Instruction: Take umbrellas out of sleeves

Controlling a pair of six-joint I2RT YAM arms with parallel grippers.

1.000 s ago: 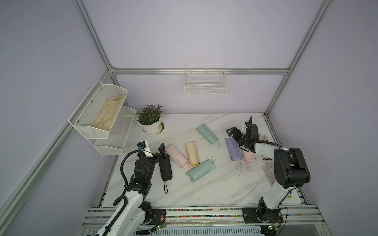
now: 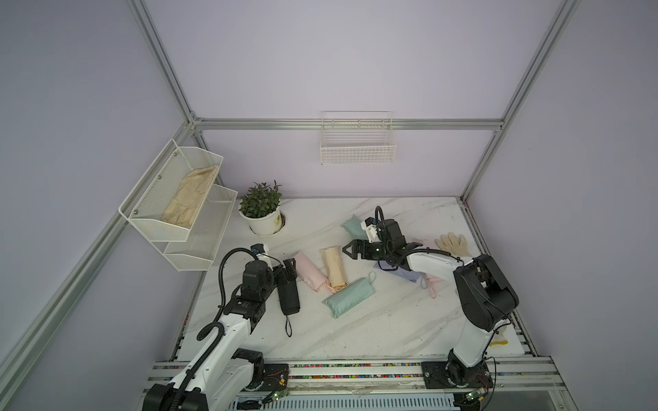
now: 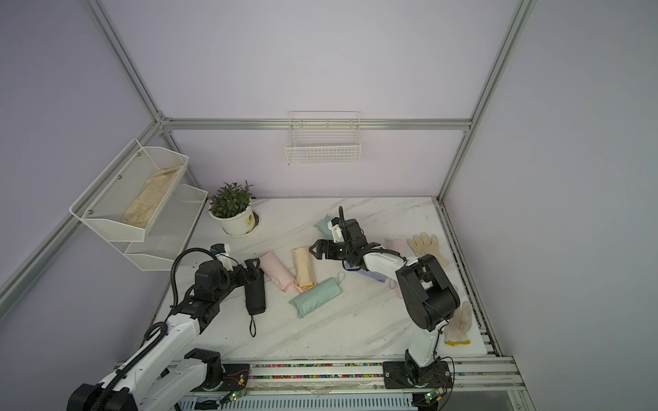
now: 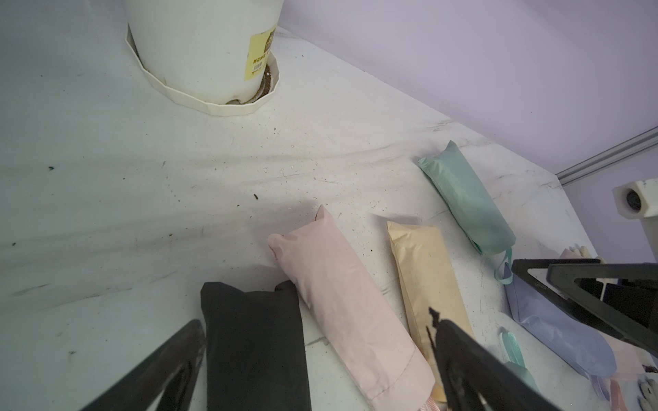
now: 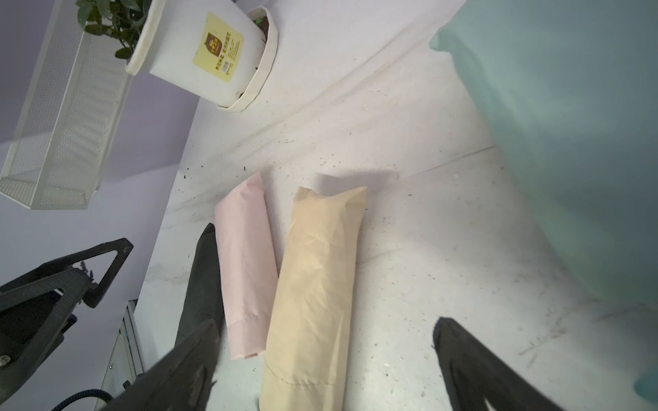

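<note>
My left gripper stands open over the black sleeved umbrella (image 4: 257,349), its fingers on either side of the black one and part of the pink sleeved umbrella (image 4: 356,315). To the right of the pink one lies a beige sleeved umbrella (image 2: 333,267). My open right gripper is around and above the beige sleeve in its own wrist view, with nothing gripped. A green sleeved umbrella (image 2: 349,296) lies in front. Another green sleeve (image 4: 469,202) is at the back, and a purple sleeve (image 4: 558,328) is partly hidden behind my right arm.
A potted plant (image 2: 262,208) stands at the back left. White mesh shelves (image 2: 181,205) hang on the left wall, one holding beige cloth (image 2: 189,196). Work gloves (image 3: 426,246) lie at the right edge. Bare table shows at the front.
My right gripper has moved left from above the purple sleeve toward the beige one. The purple sleeve looks turned from its earlier angle. My left gripper has shifted slightly above the black sleeve.
</note>
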